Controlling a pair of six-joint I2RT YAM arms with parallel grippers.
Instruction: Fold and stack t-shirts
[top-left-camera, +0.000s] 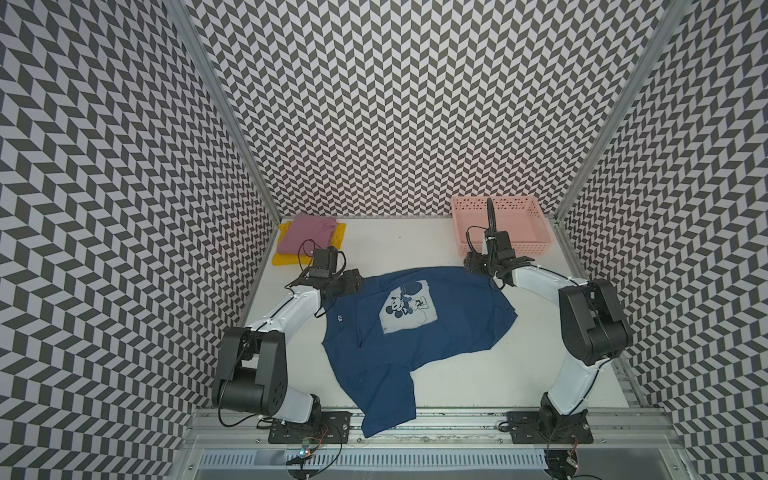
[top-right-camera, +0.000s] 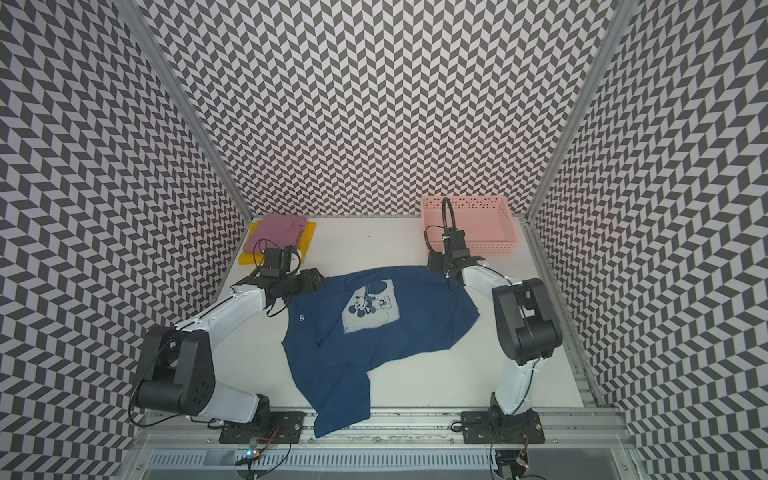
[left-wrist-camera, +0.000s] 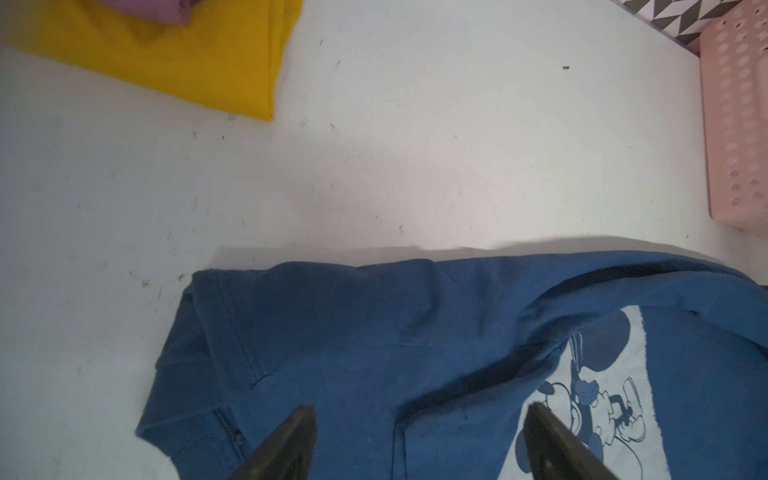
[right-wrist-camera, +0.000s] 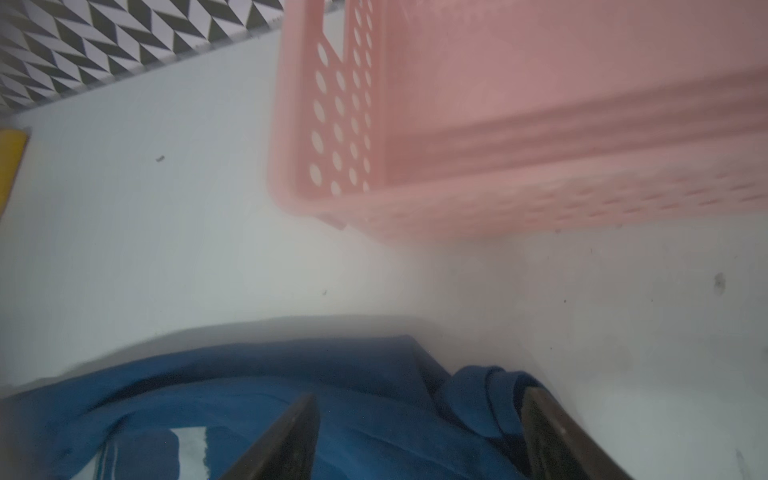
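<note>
A dark blue t-shirt (top-left-camera: 456, 320) with a white cartoon print (top-left-camera: 408, 306) lies spread on the table, its far edge partly doubled over in loose folds. One sleeve (top-left-camera: 389, 397) reaches over the near table edge. Over the shirt's far left part hovers my left gripper, its fingers apart and no cloth visibly caught. My right gripper is open above the far right corner, where a small rolled fold (right-wrist-camera: 480, 396) of fabric lies between and below the fingers. A folded mauve shirt (top-left-camera: 308, 233) rests on a folded yellow one (top-left-camera: 288, 258) at the back left.
A pink perforated basket (top-left-camera: 504, 251) stands at the back right, close beyond my right gripper, and looks empty. White table (top-left-camera: 396, 240) lies bare between the folded shirts and the basket. Patterned walls close in the sides and back.
</note>
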